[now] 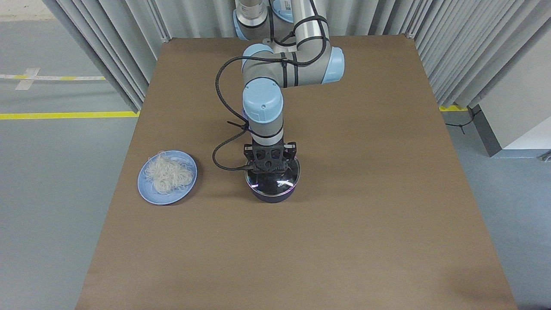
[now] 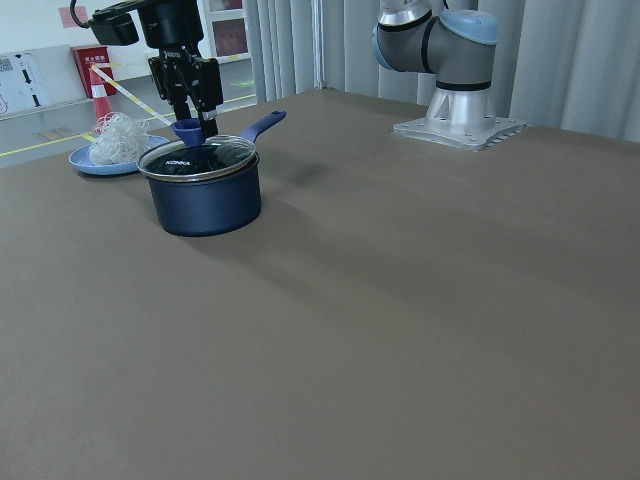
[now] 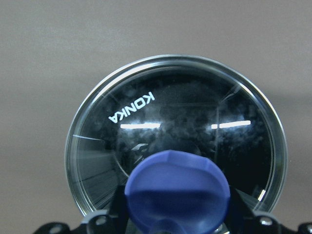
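A dark blue pot [image 2: 204,210] with a long handle stands on the table, under a glass lid [image 1: 272,187] marked KONKA. The lid has a blue knob [image 3: 177,190], around which my black gripper [image 2: 192,127] is closed, its fingers at either side of the knob in the wrist view. The front view hides the knob under the wrist housing. In the left view the lid sits at the pot's rim, perhaps slightly raised at the near side.
A blue plate [image 1: 149,190] of white noodles [image 1: 170,175] lies left of the pot near the table edge. The table [image 1: 372,217] is otherwise bare.
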